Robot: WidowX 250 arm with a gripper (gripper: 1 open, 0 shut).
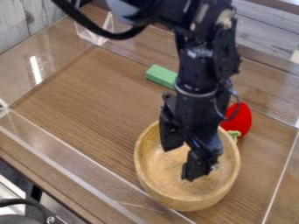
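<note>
My black gripper (187,140) is low over a wide tan wooden bowl (158,179), open, with its fingers reaching down inside the rim. The bowl sits at the front centre of the wooden table. Whether anything lies between the fingers is hard to see; nothing distinct shows. A red object with a green stem (239,118) is to the right, just behind the bowl, partly hidden by the gripper.
A green block (160,74) lies behind, near the arm. The left part of the wooden table (76,105) is clear. A dark cable runs at the bottom left corner.
</note>
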